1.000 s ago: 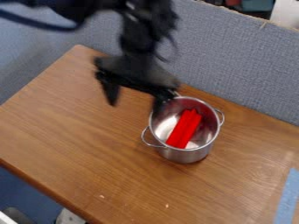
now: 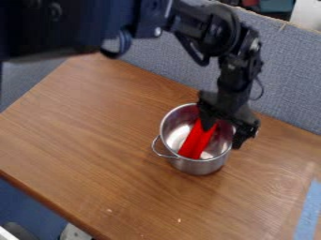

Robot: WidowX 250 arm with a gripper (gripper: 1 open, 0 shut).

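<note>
A steel pot [image 2: 189,161] with a wire handle stands on the right part of the wooden table. A red block [image 2: 196,142] lies inside it. My black gripper [image 2: 226,116] is low over the pot's back rim, partly hiding the pot's inside. It appears open, though its fingertips are dark and hard to make out.
The table's left and front are clear. A grey padded wall [image 2: 288,84] runs along the back. A light blue strip [image 2: 307,211] lies at the right edge.
The arm has moved from above the table's middle rightward to over the pot, and has since turned slightly. The pot and red block show little change.
</note>
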